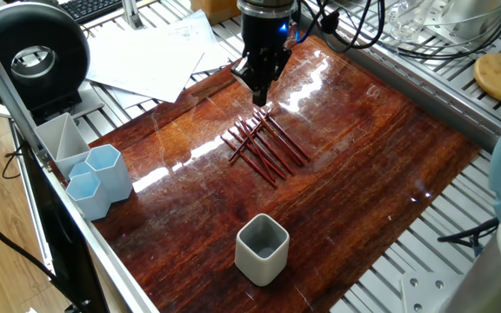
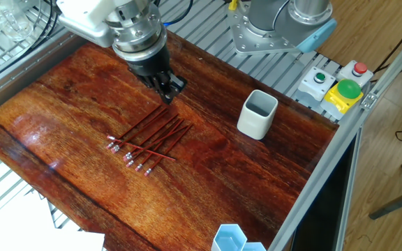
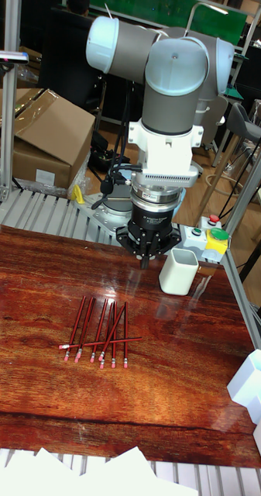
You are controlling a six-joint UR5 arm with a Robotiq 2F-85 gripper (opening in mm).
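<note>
Several dark red pencils (image 2: 152,145) with pink erasers lie loosely side by side on the glossy brown table, some crossing over the others. My black gripper (image 1: 260,102) hangs above the table, apart from the pencils and past their unerasered ends in the second exterior view. Its fingertips come together at one point in the third exterior view, so the gripper (image 3: 145,265) looks shut, with nothing seen between its fingers. A white square cup (image 1: 262,250) stands upright on the table, its inside empty as far as shows. That cup (image 3: 180,272) is beside the gripper in the third exterior view.
Light blue hexagonal holders (image 1: 109,170) and a white container (image 1: 62,139) stand at one table edge. White papers (image 1: 150,65) lie beyond another edge. Emergency-stop buttons (image 2: 343,93) sit off the table near the robot base. Much of the tabletop (image 1: 368,165) is clear.
</note>
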